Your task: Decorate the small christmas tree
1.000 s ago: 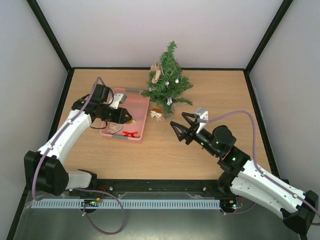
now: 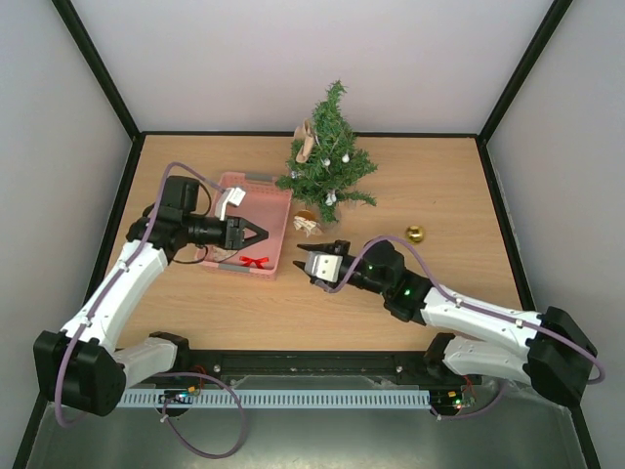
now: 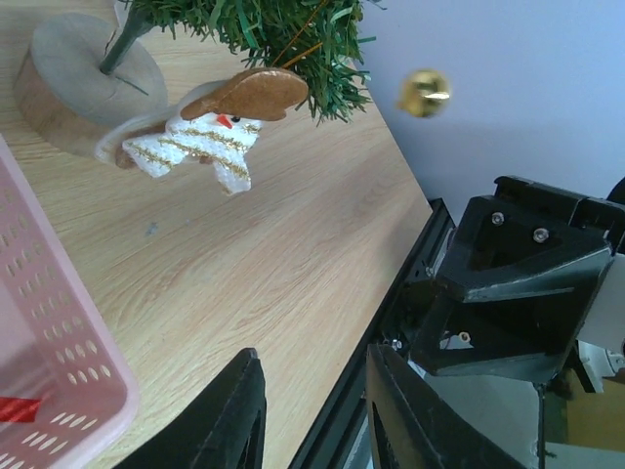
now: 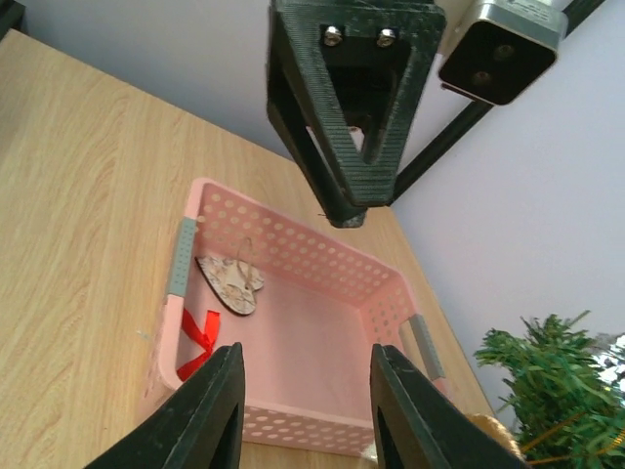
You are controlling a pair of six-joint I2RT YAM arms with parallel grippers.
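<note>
The small green Christmas tree (image 2: 329, 161) stands at the back centre, with silvery ornaments and a tan ornament (image 2: 305, 142) on it. By its base is a white, gold-glittered ornament (image 3: 210, 142). A gold ball (image 2: 415, 234) is at the table's right side, away from both grippers; it looks blurred, perhaps airborne, in the left wrist view (image 3: 425, 93). Over the pink basket's right side, my left gripper (image 2: 264, 234) has its fingers (image 3: 239, 401) apart and nothing between them. My right gripper (image 2: 301, 256) faces it across a small gap, its fingers (image 4: 220, 401) apart and empty.
The pink basket (image 2: 285, 210) holds a red bow (image 4: 200, 337) and a pale ornament (image 4: 229, 283). Both grippers are near each other in front of the tree. Clear table (image 2: 449, 195) lies to the right.
The gold ball was at my left gripper and is now far to the right. My right gripper has moved left towards the left one; the left gripper has shifted slightly right.
</note>
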